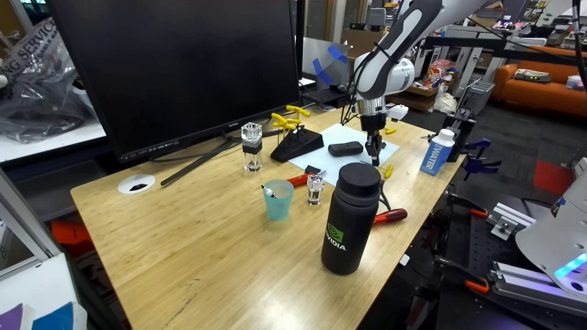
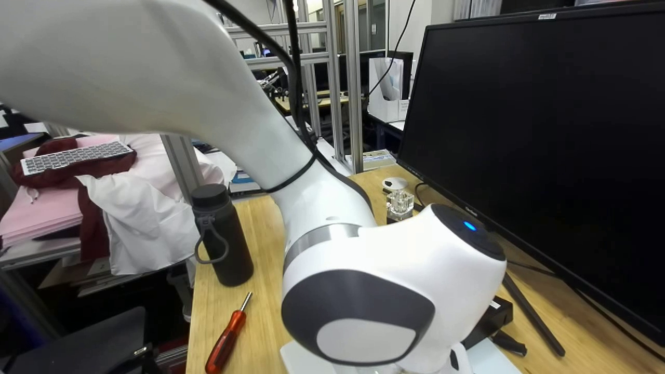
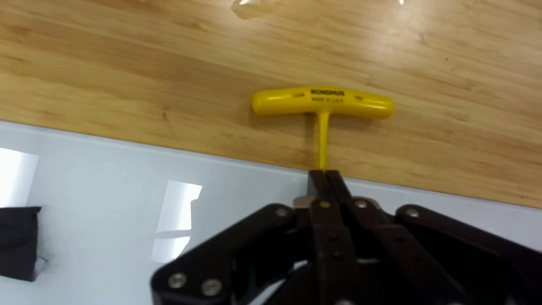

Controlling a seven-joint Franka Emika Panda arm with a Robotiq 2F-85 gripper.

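In the wrist view, a yellow T-handle hex key (image 3: 322,101) lies low over the wood, its handle crosswise. The key's thin shaft runs back to the tips of my gripper, whose fingers are shut on it; the rest of the shaft is hidden beneath them. In exterior view 1, my gripper (image 1: 375,160) points down at the near right edge of the pale sheet (image 1: 333,165), with the yellow handle (image 1: 389,171) just to its right. The arm hides the fingers in exterior view 2.
A black stand (image 1: 297,145) with several yellow-handled keys sits left of a dark case (image 1: 345,149). Nearby stand a black bottle (image 1: 349,220), a teal cup (image 1: 279,200) and a water carton (image 1: 438,153). A red screwdriver (image 1: 390,216) lies behind the bottle. The table's left front is clear.
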